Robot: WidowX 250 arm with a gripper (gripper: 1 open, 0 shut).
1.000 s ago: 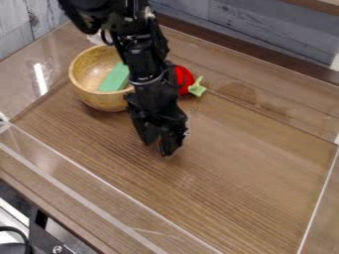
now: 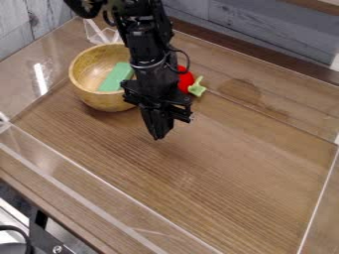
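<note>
The black robot arm reaches down from the top centre of the camera view, its gripper (image 2: 159,121) hanging over the wooden table (image 2: 212,189). The gripper looks shut, with nothing visible between its fingers. Behind it to the left is a wooden bowl (image 2: 93,81) holding a green object (image 2: 114,75), partly hidden by the arm. To the right of the arm, a red object (image 2: 185,76) with a green piece (image 2: 197,89) lies on the table, partly covered by the arm.
The front and right of the table are clear. A grey wall stands at the back left, and a black cable runs at the bottom left edge.
The gripper has risen and moved slightly back from its lower position over the table. The bowl and other objects show no clear movement.
</note>
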